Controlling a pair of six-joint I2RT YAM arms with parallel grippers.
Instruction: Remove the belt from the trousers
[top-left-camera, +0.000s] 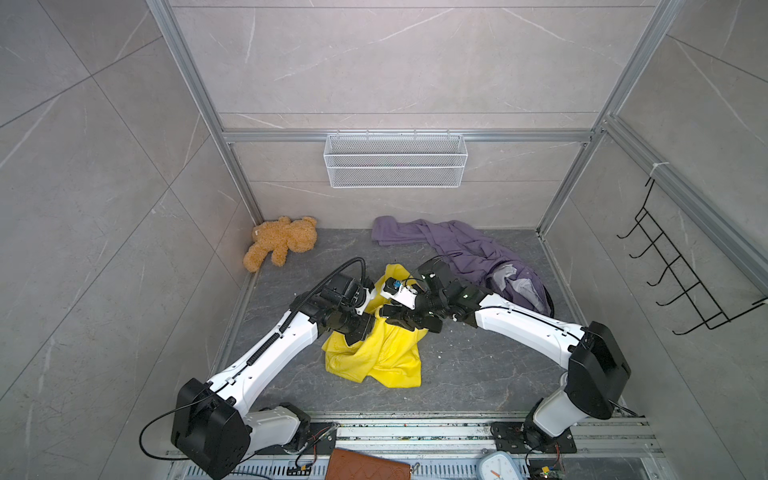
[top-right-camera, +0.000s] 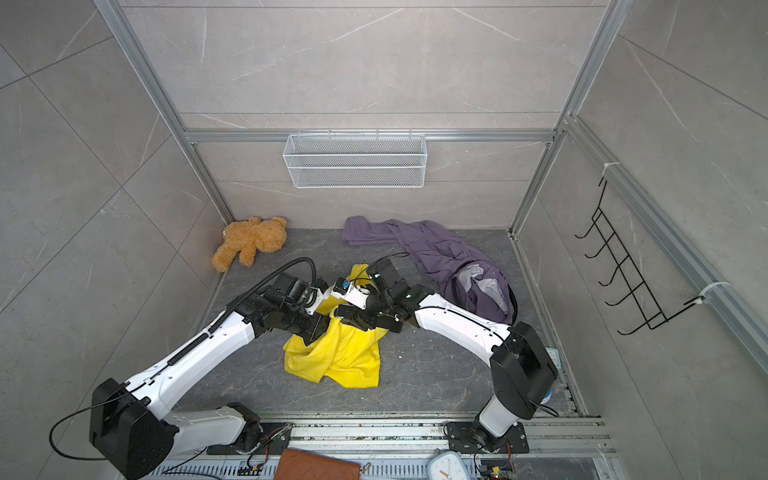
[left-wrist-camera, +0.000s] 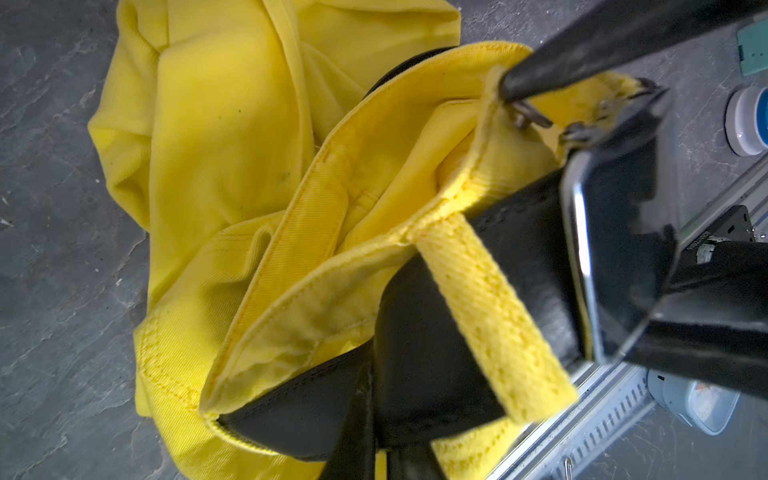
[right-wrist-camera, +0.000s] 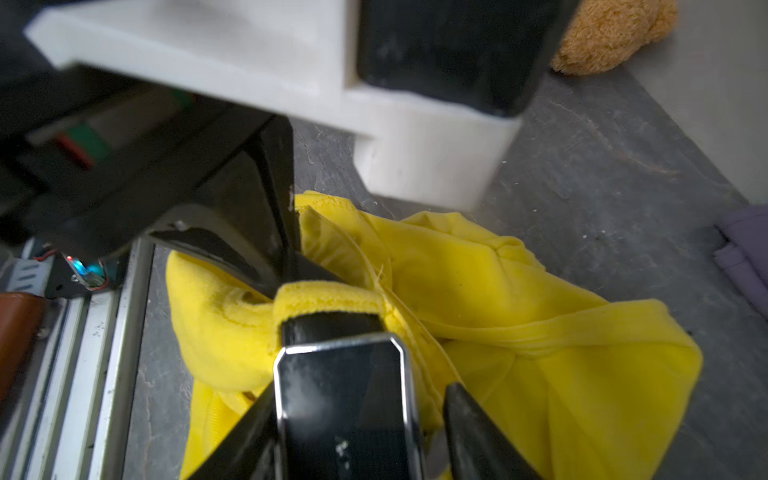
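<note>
Yellow trousers (top-left-camera: 372, 364) lie bunched mid-floor beneath both arms. In the left wrist view their waistband carries a black leather belt (left-wrist-camera: 428, 344) under a yellow loop (left-wrist-camera: 488, 312), with a silver-rimmed buckle (left-wrist-camera: 620, 240) at the right. My left gripper (top-left-camera: 360, 324) is down at the waistband; its fingers (left-wrist-camera: 356, 432) look shut against the belt, and whether anything is between them is unclear. My right gripper (top-left-camera: 396, 316) is beside it at the buckle end, partly open; the right wrist view shows the buckle (right-wrist-camera: 344, 408) between or just above its fingers, hold unclear.
A brown teddy bear (top-left-camera: 280, 237) lies back left, purple clothing (top-left-camera: 456, 248) back right. A white wire shelf (top-left-camera: 395, 160) hangs on the back wall, a black hook rack (top-left-camera: 672, 264) on the right wall. Grey floor shows around the trousers.
</note>
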